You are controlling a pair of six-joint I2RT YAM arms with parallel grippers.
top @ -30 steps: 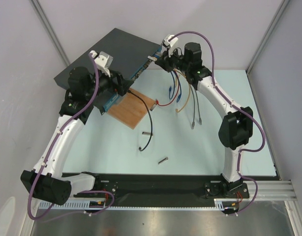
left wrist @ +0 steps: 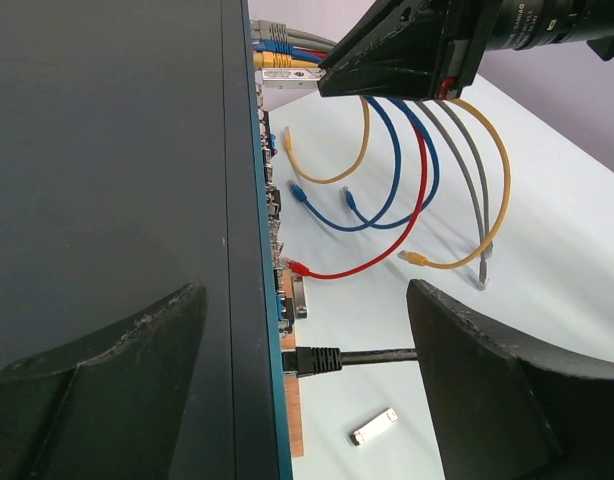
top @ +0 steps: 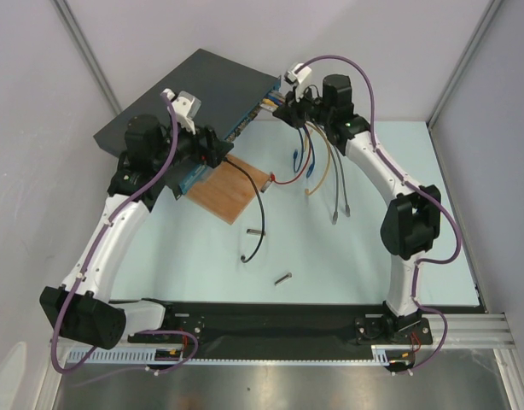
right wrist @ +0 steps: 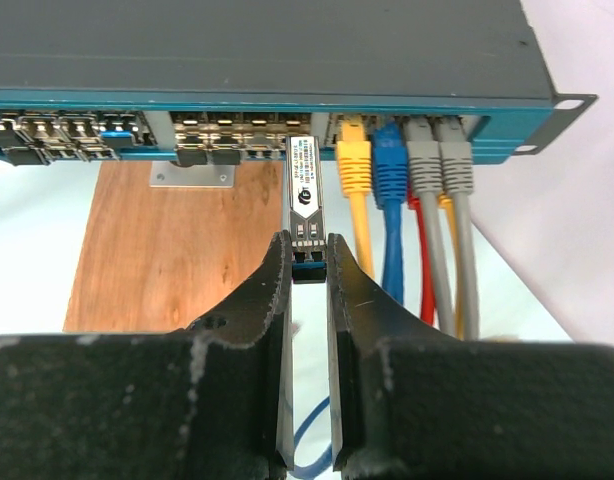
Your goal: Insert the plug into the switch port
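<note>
A slim silver plug with a white label (right wrist: 304,190) is held by my right gripper, shut on its near end. The plug's far end meets the front of the switch (right wrist: 247,100), just left of the plugged-in yellow cable (right wrist: 356,175); whether it sits inside a port cannot be told. In the left wrist view the plug (left wrist: 292,77) points at the switch's edge. My left gripper stands open, its fingers on either side of the switch's front edge, around a black cable plug (left wrist: 317,361) without gripping it.
Blue (right wrist: 390,175) and grey (right wrist: 425,165) cables crowd the ports right of the plug. Loose cable ends, including a red connector (left wrist: 297,268), lie on the table. A wooden board (top: 232,192) lies below the switch. Loose metal modules (top: 283,278) rest in front.
My right gripper has shifted slightly away from the switch's front, carrying the plug, down and to the right. The left arm has moved a little to the right.
</note>
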